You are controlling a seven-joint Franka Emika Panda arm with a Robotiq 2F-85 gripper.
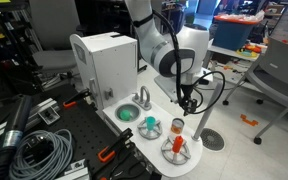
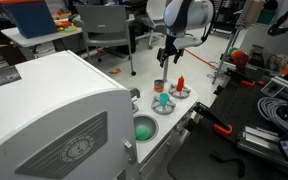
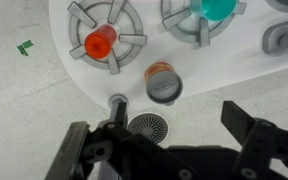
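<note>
My gripper (image 1: 189, 102) hangs above the far edge of the white counter (image 1: 164, 168), its fingers spread wide and nothing between them. In the wrist view a small can (image 3: 162, 83) with an orange label and silver top stands just ahead of the gap between the dark fingers. A red object (image 3: 99, 42) sits on one burner, and a teal cup (image 3: 218, 8) is on the other, partly cut off. From the second exterior view, the can (image 2: 159, 86) stands behind the teal cup (image 2: 164, 99), with the red object (image 2: 180, 84) to the right.
A sink (image 1: 129, 112) holding a green bowl lies beside a faucet (image 1: 144, 97). A white cabinet (image 1: 112, 70) stands at the counter's left end. An upright post is close to the gripper at the far side. Black table with cables lies in front.
</note>
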